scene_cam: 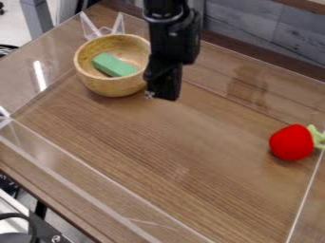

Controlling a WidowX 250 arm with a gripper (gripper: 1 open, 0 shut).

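Note:
My gripper (164, 84) is a black arm reaching down from the top centre, shut, hanging just right of a yellow bowl (97, 73). Inside the bowl lies a green block (117, 64). A red round object with a green top (291, 141) sits at the right on the wooden table (162, 180).
A white wire-like object (105, 25) stands behind the bowl at top left. A grey wall (267, 28) borders the back right. A black cable lies at the bottom left. The middle and front of the table are clear.

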